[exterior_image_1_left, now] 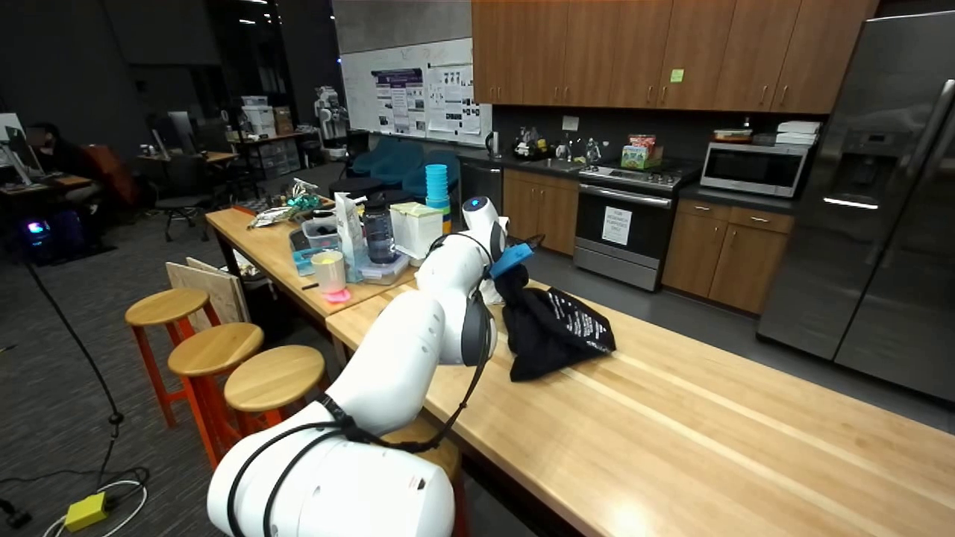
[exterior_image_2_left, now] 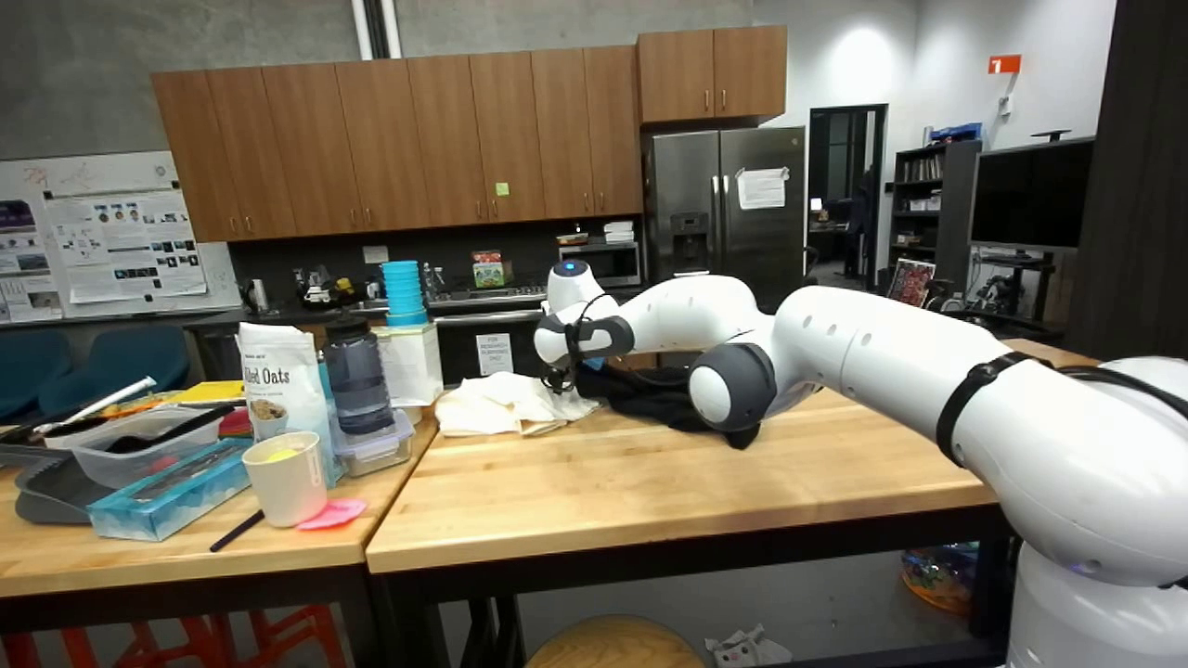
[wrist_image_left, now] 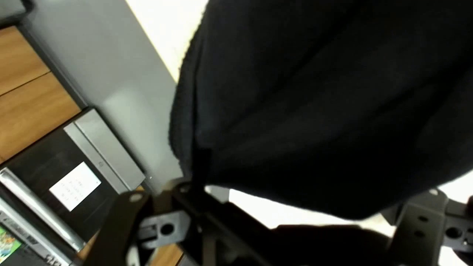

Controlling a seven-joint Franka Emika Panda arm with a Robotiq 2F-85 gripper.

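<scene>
A black cloth with white print [exterior_image_1_left: 559, 330] lies bunched on the wooden table, below and beside the end of the arm. In the wrist view, the black cloth [wrist_image_left: 319, 102] fills much of the upper middle and right. My gripper is open, its two fingers wide apart at the lower part of that view, with the cloth's near edge reaching into the space between them. Whether either finger touches the cloth, I cannot tell. From outside, the arm's wrist and a blue part [exterior_image_1_left: 510, 258] hide the fingertips.
A cream cloth [exterior_image_2_left: 512, 403] lies at the left of the table [exterior_image_2_left: 579, 490], close to the wrist. The adjoining table holds a white mug [exterior_image_2_left: 286, 479], an oats bag [exterior_image_2_left: 278, 384] and a dark bottle [exterior_image_2_left: 356, 378]. Towards the arm's base, the tabletop is clear.
</scene>
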